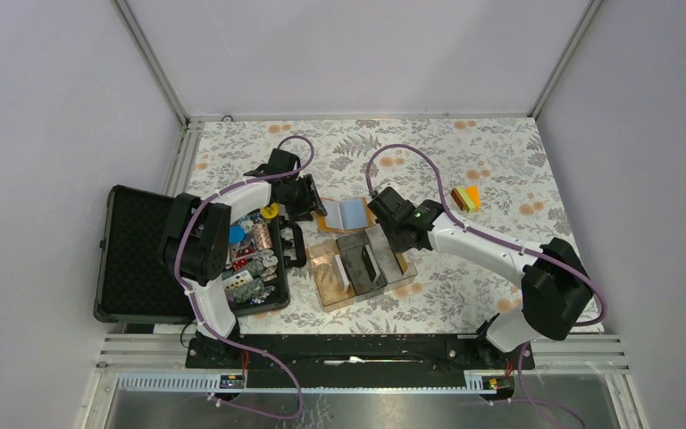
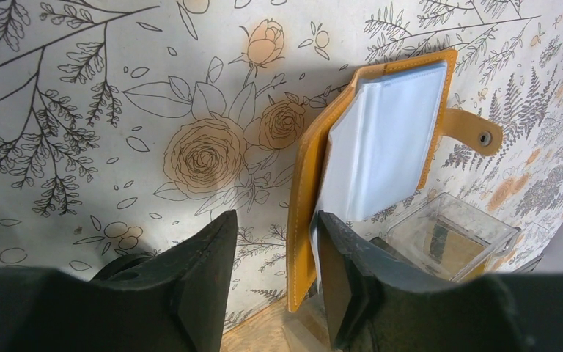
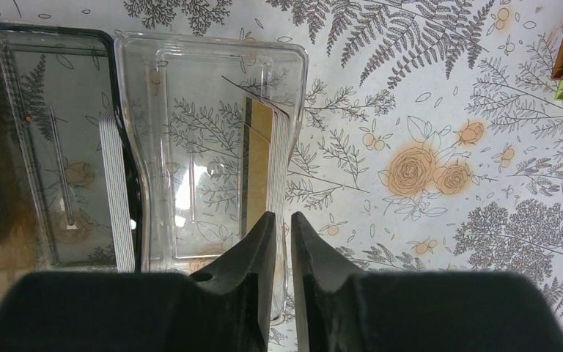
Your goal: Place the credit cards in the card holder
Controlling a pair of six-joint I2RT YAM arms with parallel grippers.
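Note:
The card holder, tan leather with pale blue sleeves and a snap tab, lies spread open on the table. My left gripper stands part open at its near end, the tan cover edge between its fingers and the right finger against the pale blue sleeve. A stack of cards leans on the right wall of the transparent compartment box. Over that stack's near end my right gripper is part open with a narrow gap; its left finger overlaps the cards. Whether it touches any is unclear.
The transparent compartment box holds another card stack in the middle and one at left. A black case with small items stands left. Colourful blocks lie at the right; the table's far side is clear.

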